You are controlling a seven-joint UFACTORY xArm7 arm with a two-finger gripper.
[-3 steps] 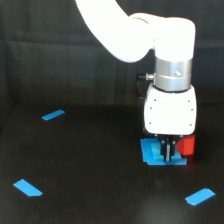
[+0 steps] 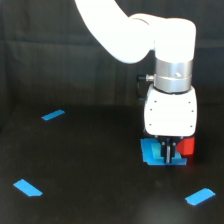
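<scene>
My white gripper point(image 2: 168, 157) points straight down at the right of the camera view. Its dark fingers are small and blurred, so how far apart they stand does not show. Behind and around the fingertips is a bright blue object point(image 2: 150, 152), partly covered by them. A red object point(image 2: 187, 147) sits against the right side of the blue one, its upper part hidden by the hand. Whether the fingers touch either object is unclear.
Strips of blue tape lie on the dark table: one at the far left point(image 2: 53, 115), one at the near left point(image 2: 27, 188), one at the near right point(image 2: 200, 197). The table's left and middle are bare.
My hand sits very slightly lower than a second ago. The blue and red objects show no clear movement.
</scene>
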